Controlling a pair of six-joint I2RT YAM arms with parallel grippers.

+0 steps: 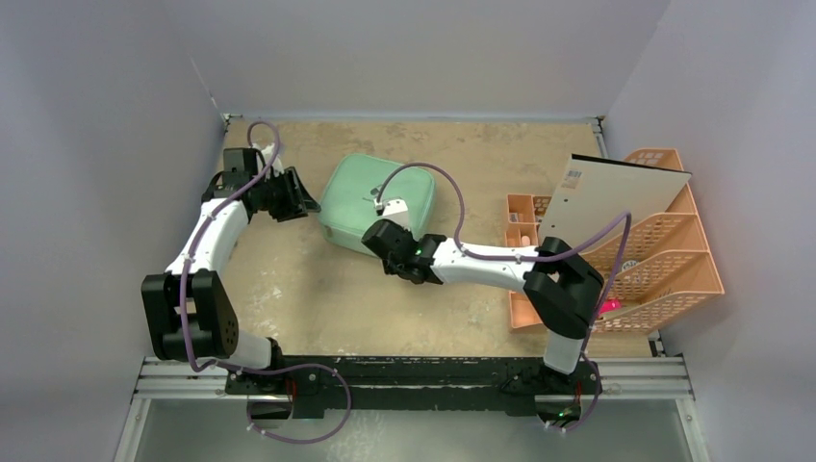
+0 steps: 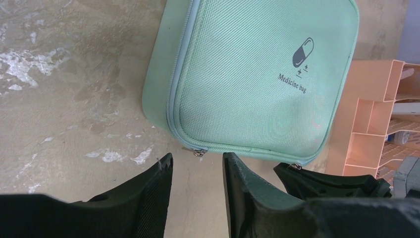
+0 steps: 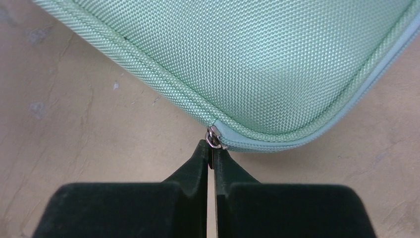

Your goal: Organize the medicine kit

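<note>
A mint green medicine bag [image 1: 366, 183] with zipped edge and printed label lies closed mid-table. My left gripper stands open just off the bag's near left corner, where one zipper pull [image 2: 199, 152] sits, with nothing between its fingers. At the bag's other near corner, my right gripper is shut on a zipper pull [image 3: 214, 136]; in the top view this gripper is mostly hidden under its wrist.
An orange organizer [image 1: 664, 308] with compartments and a white board [image 1: 606, 197] leaning in it fills the right side. The table is clear at front left and behind the bag.
</note>
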